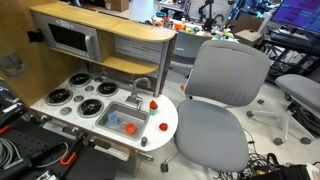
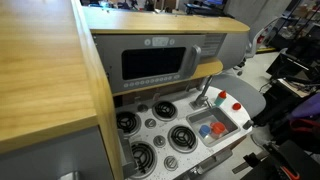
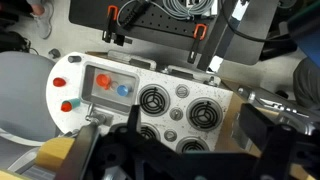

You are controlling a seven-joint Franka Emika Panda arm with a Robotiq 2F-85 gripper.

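In the wrist view my gripper is open above the toy kitchen, its dark fingers wide apart with nothing held between them. Below lies the white stovetop (image 3: 172, 99) with several round burners. Beside it is the sink (image 3: 113, 98), holding a red item (image 3: 103, 81) and a blue item (image 3: 123, 89). A red-and-green item (image 1: 153, 106) stands on the rounded white counter near the faucet (image 1: 143, 90). Farther along the counter are a small red item (image 1: 163, 127) and a dark grey one (image 1: 144, 141). The gripper cannot be made out clearly in either exterior view.
The microwave (image 2: 155, 62) sits above the stove, under a wooden shelf (image 2: 165, 22). A tall wooden cabinet (image 2: 45, 70) stands at one end. Black rails with red clamps (image 1: 68, 157) and coiled cables run along the front. An office chair (image 1: 214, 90) stands beyond the counter.
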